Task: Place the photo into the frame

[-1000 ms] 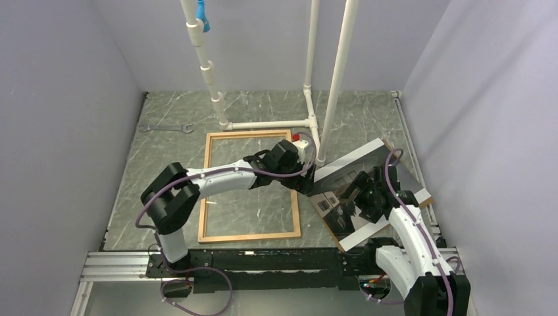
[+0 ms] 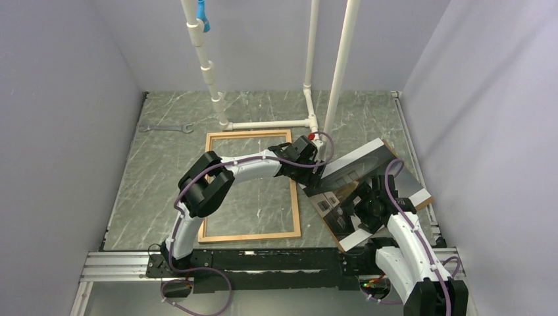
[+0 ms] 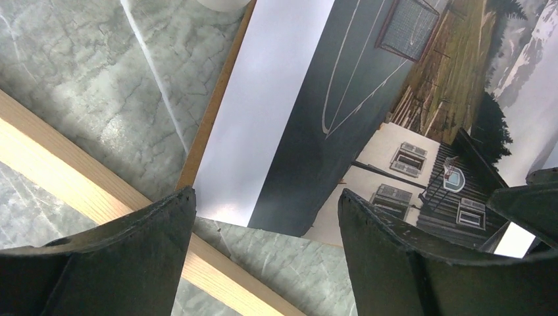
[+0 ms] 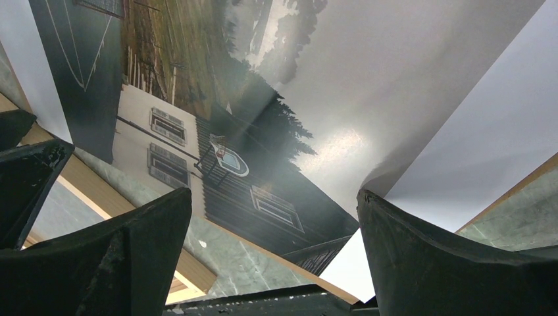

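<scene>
The photo point(image 2: 378, 158), a large print with white borders on a thin board, lies tilted on the table to the right of the empty wooden frame point(image 2: 250, 237). In the left wrist view its white border point(image 3: 263, 99) shows near a frame bar point(image 3: 79, 164). My left gripper is part open above the photo's left corner, with a left finger point(image 3: 151, 224) close to that corner; contact I cannot tell. Above the photo's near part, my right gripper stands open, with one finger point(image 4: 388, 230) over the white border's edge.
White pipes point(image 2: 270, 125) stand behind the frame, one close to the photo's left corner. A wrench point(image 2: 166, 128) lies at the back left. The table's left side is clear except for the wrench.
My left gripper has moved right and slightly up in the top view, onto the photo's left corner. The right gripper has shifted slightly. Photo and frame look unmoved.
</scene>
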